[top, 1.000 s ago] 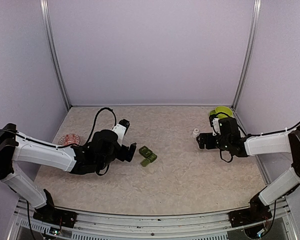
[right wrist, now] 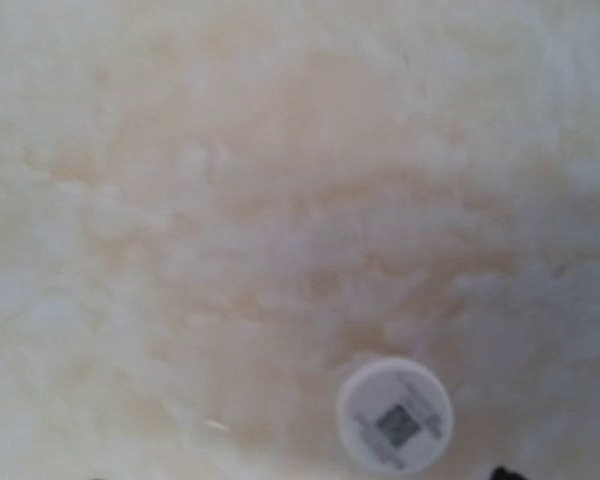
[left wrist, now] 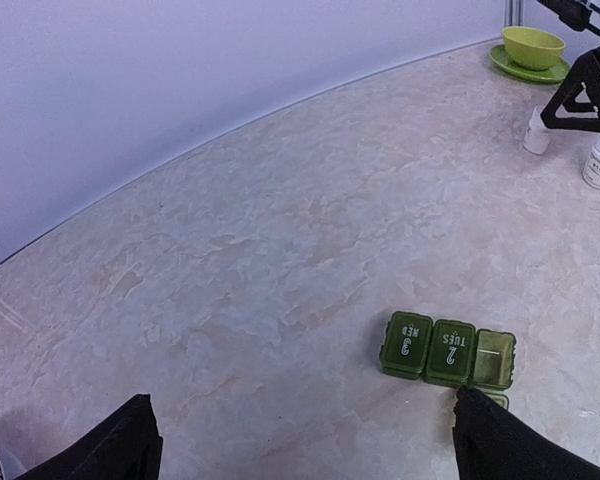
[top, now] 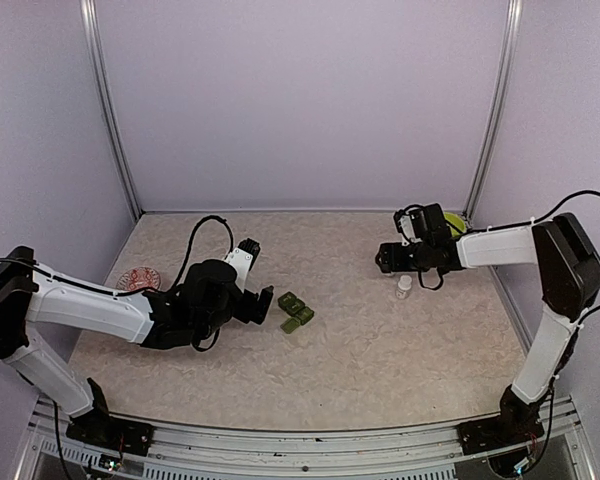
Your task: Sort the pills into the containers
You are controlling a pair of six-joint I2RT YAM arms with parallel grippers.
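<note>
Green pill organizer compartments (top: 292, 306) marked with days, one at right open or clear-topped (left wrist: 494, 355), lie mid-table. My left gripper (top: 257, 276) stands open just left of them, nothing between its fingers. My right gripper (top: 390, 257) hangs at the right, above two white pill bottles; one (top: 404, 287) shows below it, and in the left wrist view both appear, the rear one (left wrist: 535, 135) partly behind the gripper. The right wrist view looks down on a white cap (right wrist: 395, 415). How far that gripper is open is unclear.
A green bowl (left wrist: 532, 47) on a green plate stands at the back right, largely behind the right arm in the top view. A red-patterned dish (top: 139, 281) sits at the left. The front and back middle of the table are clear.
My right gripper has moved toward the back and slightly left, uncovering the nearer bottle and covering the farther one in the top view. The left arm is unchanged.
</note>
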